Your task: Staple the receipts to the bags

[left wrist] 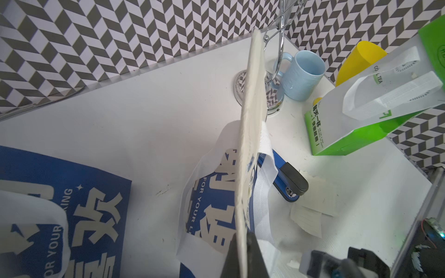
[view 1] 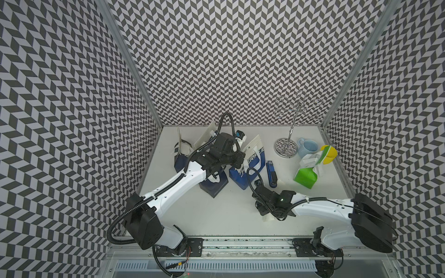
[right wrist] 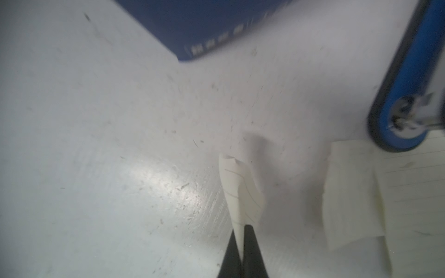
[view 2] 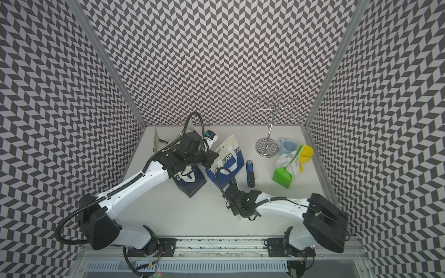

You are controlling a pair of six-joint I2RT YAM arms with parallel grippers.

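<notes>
Seen edge-on in the left wrist view is the cream upper panel of a blue and white paper bag [left wrist: 252, 106], and my left gripper is shut on its rim. The same bag [view 1: 240, 177] stands tilted in the top left view. My right gripper is shut on a small lined receipt [right wrist: 241, 190], held above the table in front of that bag. A blue stapler [view 1: 272, 173] lies on the table to the bag's right. Two more receipts, one lower [right wrist: 352, 199] and one overlapping it [right wrist: 417, 190], lie by the stapler's end.
Another blue bag [view 1: 214, 186] stands under my left arm, partly hidden. Toward the right are a green and white bag [view 1: 306, 177], a yellow cup [view 1: 330, 155], a light blue mug [view 1: 307, 147] and a chrome stand [view 1: 286, 148]. The front left of the table is clear.
</notes>
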